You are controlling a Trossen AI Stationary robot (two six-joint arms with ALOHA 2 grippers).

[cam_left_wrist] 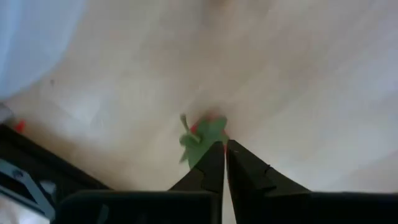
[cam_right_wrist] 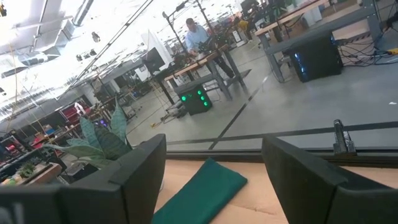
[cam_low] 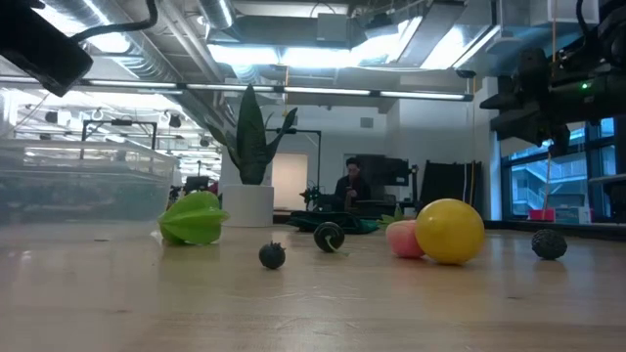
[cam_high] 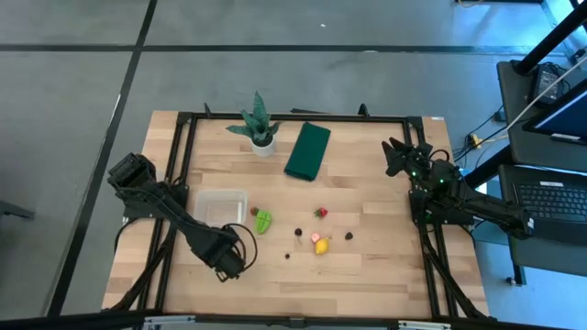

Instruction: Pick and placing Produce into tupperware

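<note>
A strawberry (cam_left_wrist: 207, 132) shows its green leaves just beyond the fingertips of my left gripper; the fingers are together with nothing between them. The dark tips partly cover the berry, and whether it touches the table is unclear. From above, the left gripper (cam_high: 226, 273) hangs in front of the clear tupperware (cam_high: 221, 203), and that strawberry is hidden. Spread over the table are a green star fruit (cam_high: 263, 221), a yellow lemon (cam_high: 322, 247), a pink fruit (cam_low: 403, 239), another strawberry (cam_high: 320, 213), a blackberry (cam_low: 549, 244) and a blueberry (cam_low: 272, 255). My right gripper is open and empty.
At the back stand a potted plant (cam_high: 262, 142) and a folded green cloth (cam_high: 307, 150). A black frame (cam_high: 293, 116) edges the table. The right arm (cam_high: 440, 183) is over the right side, and the front right table area is bare.
</note>
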